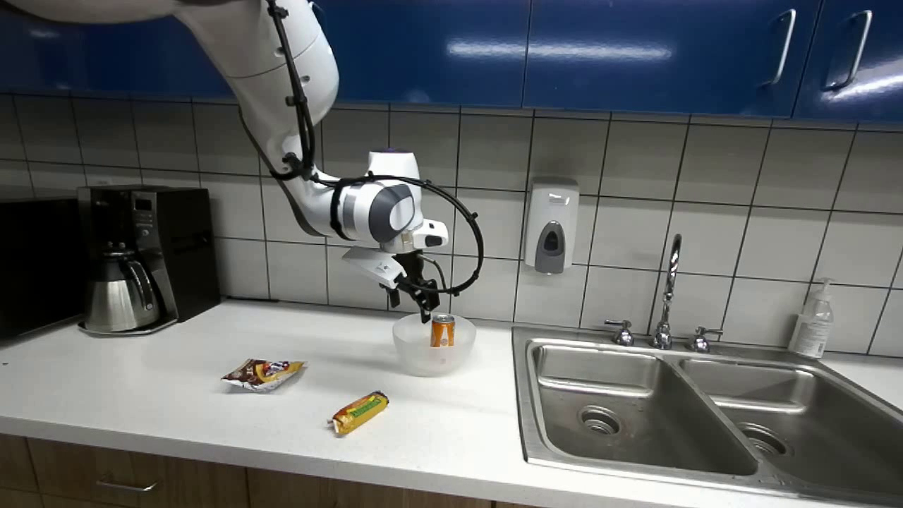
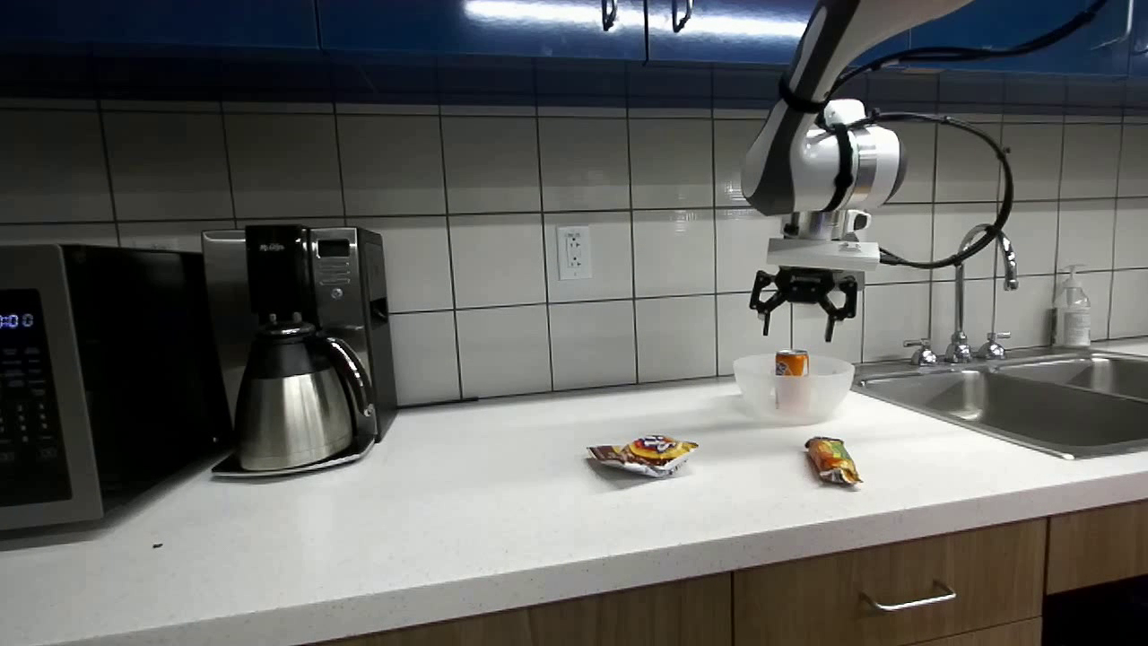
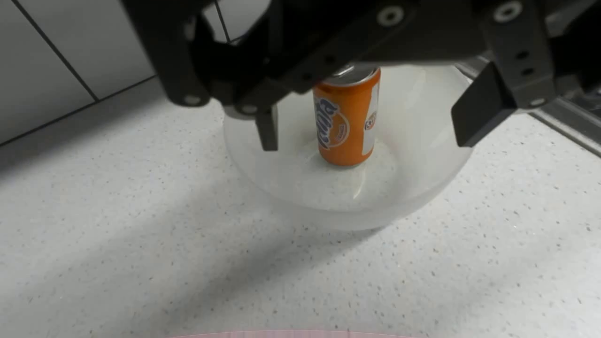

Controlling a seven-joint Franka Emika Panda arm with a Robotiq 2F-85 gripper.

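An orange Fanta can [image 3: 344, 121] stands upright inside a translucent white bowl [image 3: 360, 211], which rests on the counter near the tiled wall. My gripper [image 2: 797, 327] hangs above the bowl [image 2: 744, 389], its fingers spread and nothing between them. In the wrist view the two dark fingertips [image 3: 477, 107] appear on either side of the can, and the gripper's body hides part of the can's top. The can's upper part [image 1: 442, 327] shows above and through the bowl's wall in the first exterior view.
A brown and yellow snack bag [image 1: 262, 374] and a yellow wrapped bar [image 1: 360, 412] lie on the counter. To the right is a double sink [image 1: 523, 398]; a coffee maker [image 2: 378, 323] and microwave [image 2: 86, 431] stand left.
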